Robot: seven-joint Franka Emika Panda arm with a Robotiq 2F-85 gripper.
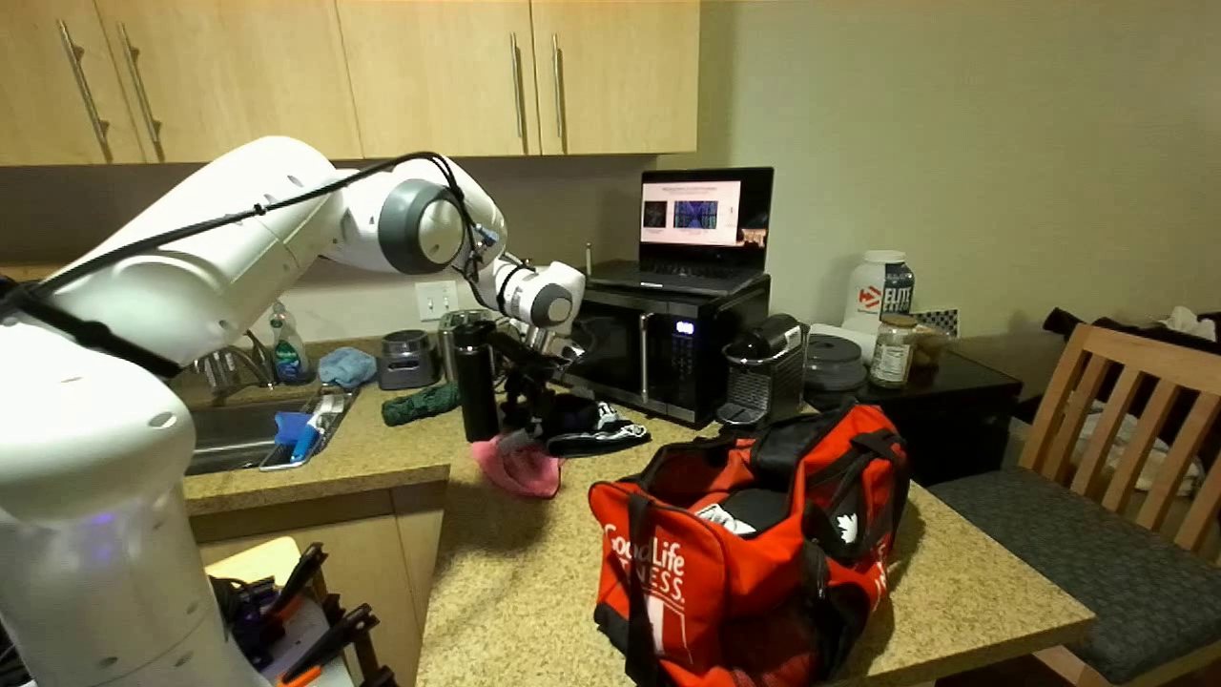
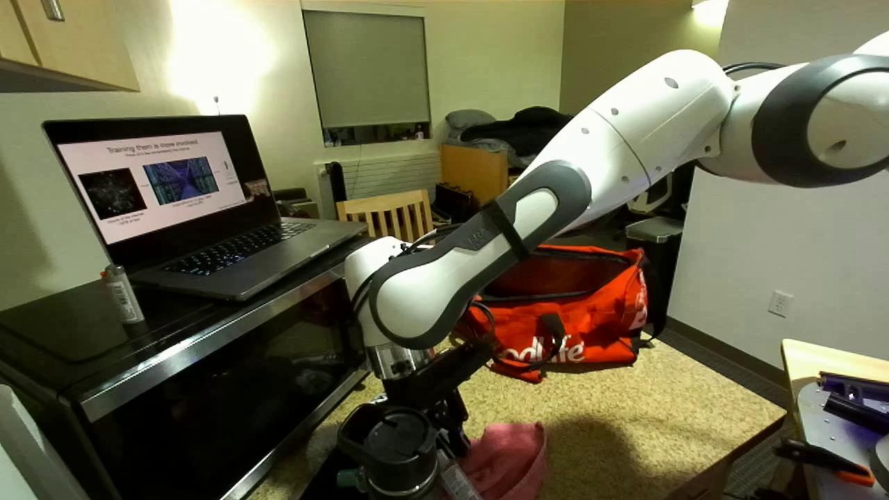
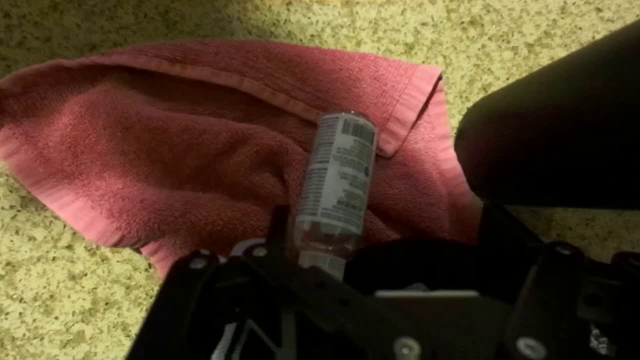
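Observation:
A small clear bottle with a white printed label [image 3: 339,171] lies on a crumpled pink towel [image 3: 180,150] in the wrist view. Its narrow end points toward my gripper, which is open, with its left finger overlapping that end in view; contact cannot be told. In exterior view 1 the gripper [image 1: 528,401] hangs low over the back of the pink towel [image 1: 521,469], beside a tall black tumbler [image 1: 476,384]. From exterior view 2, the tumbler [image 2: 400,450] partly hides the gripper, and the bottle's label [image 2: 456,482] shows in front of the towel [image 2: 508,458].
A red gym bag [image 1: 733,550] stands open on the counter, dark clothing inside. Black clothing [image 1: 595,435] lies right of the towel, before the microwave [image 1: 687,355] with a laptop [image 1: 698,229] on top. A green cloth [image 1: 420,403] lies left of the tumbler. Counter left of the bag is bare in front of the towel.

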